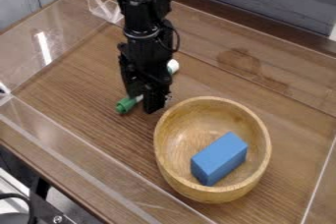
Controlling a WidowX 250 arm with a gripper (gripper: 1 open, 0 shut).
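The black gripper (144, 95) hangs low over the wooden table, just behind and left of a wooden bowl (247, 181). A small green object (126, 104) lies at its fingers; whether it is held cannot be told. A blue block (218, 159) lies in the bowl. A small white object (172, 68) is partly visible behind the arm.
Bare table (66, 100) spreads to the left and right of the arm. A grey wall stands at the back, and a clear-edged rim runs along the left.
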